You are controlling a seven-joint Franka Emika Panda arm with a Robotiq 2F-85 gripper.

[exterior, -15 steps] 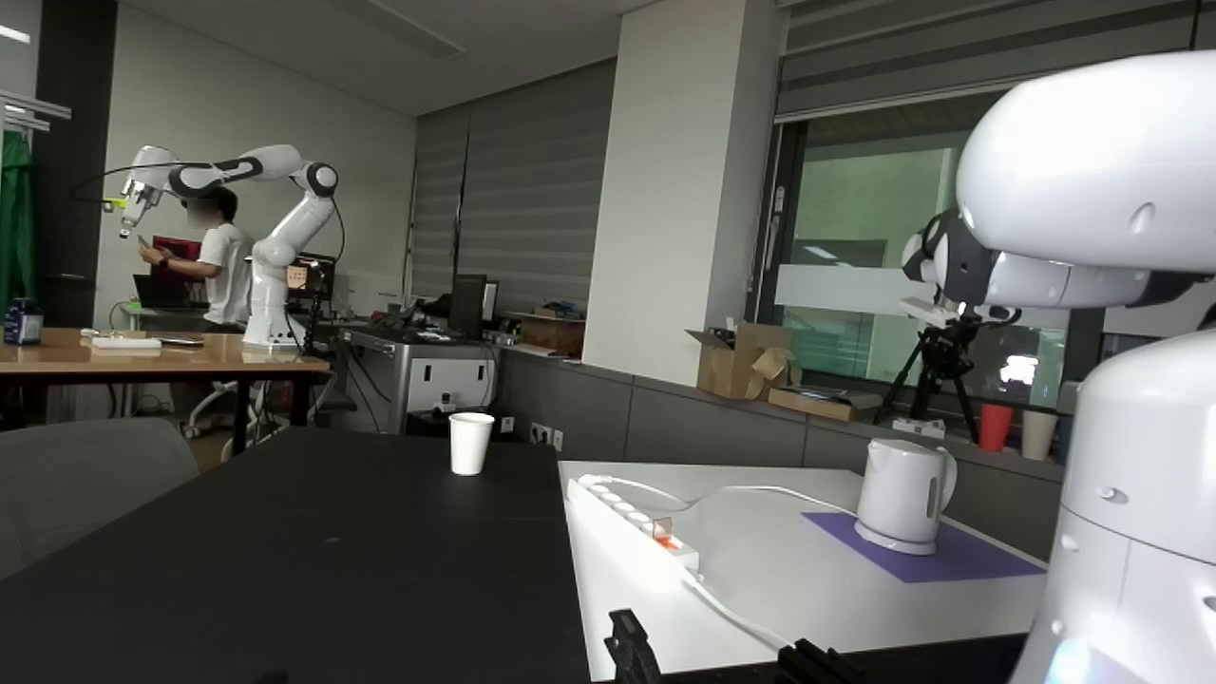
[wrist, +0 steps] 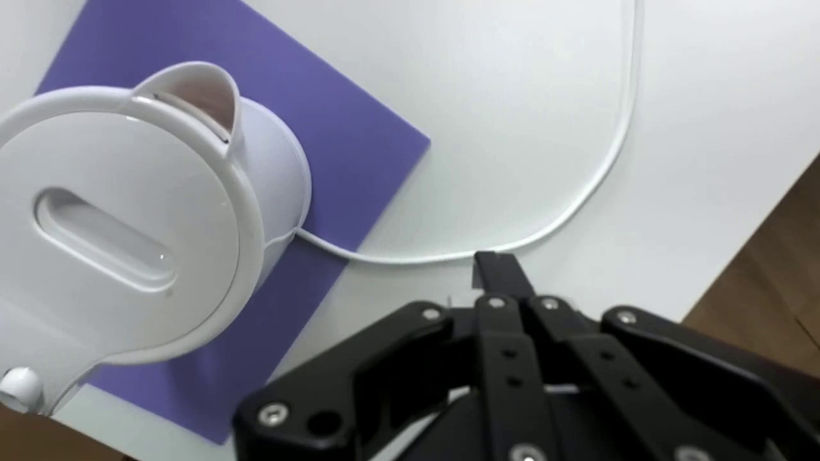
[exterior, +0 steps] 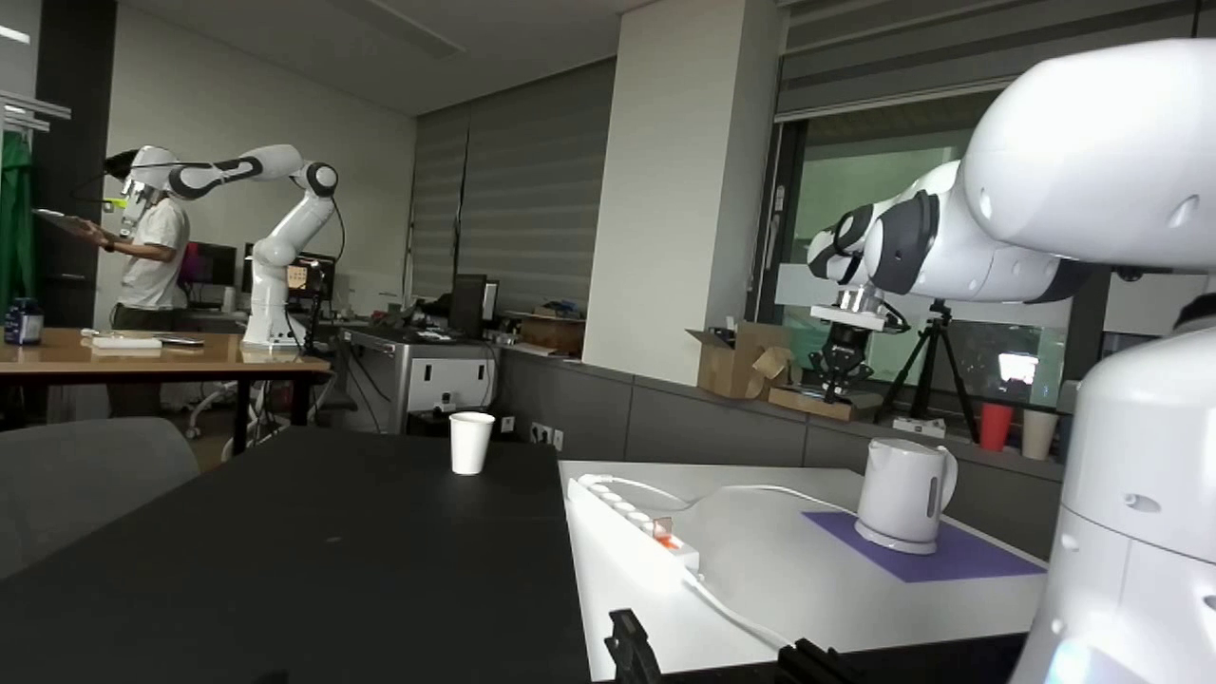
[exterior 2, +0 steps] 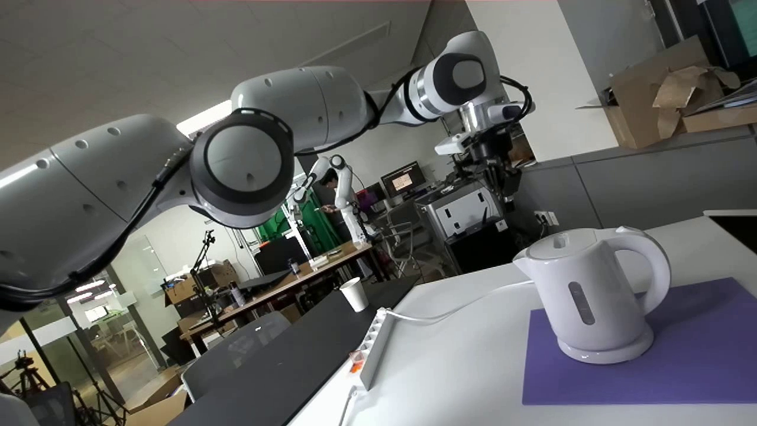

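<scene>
My gripper is shut, its black fingers together with nothing showing between them. It hangs well above the white table, as exterior view 2 also shows the gripper (exterior 2: 508, 199) higher than the kettle and behind it. A white electric kettle (exterior 2: 589, 298) stands upright on a purple mat (exterior 2: 568, 380), spout toward the power strip side. From above, in the wrist view, the kettle (wrist: 107, 223) lies left of the fingers, lid closed. Its white cord (wrist: 430, 260) runs from the base across the table, passing just beyond the fingertips in that view.
A white power strip (exterior: 627, 515) with an orange switch lies along the white table's left edge. On the black table (exterior: 342, 570) stands a white paper cup (exterior: 468, 443). Red and beige cups (exterior: 995, 427) sit on the ledge. The white table's middle holds only the cord.
In exterior view 1 my arm's wrist and gripper have swung left, from in front of the tripod to left of the kettle. The kettle and cup have stayed put. A person in the background moved.
</scene>
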